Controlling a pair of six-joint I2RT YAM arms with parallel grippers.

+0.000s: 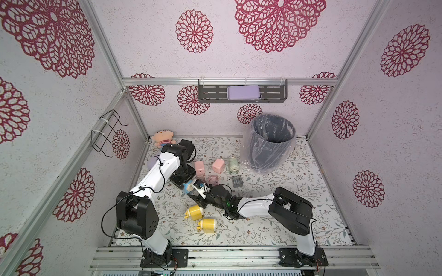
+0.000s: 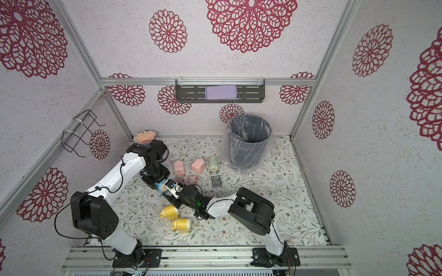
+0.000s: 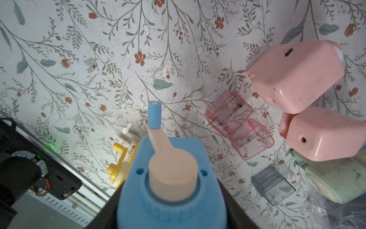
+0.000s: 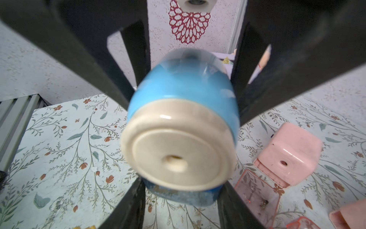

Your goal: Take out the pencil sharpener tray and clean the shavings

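Note:
A blue pencil sharpener with a cream crank hangs above the table, and my left gripper is shut on it. In the right wrist view the cream round front of the same sharpener faces me, between the fingers of my right gripper, which stands part open around it. Whether those fingers touch it, I cannot tell. The sharpener's tray and any shavings inside do not show clearly.
Two pink sharpeners, a green one, clear pink trays and a clear grey tray lie around. Two yellow sharpeners are at the front. A lined bin stands at back right.

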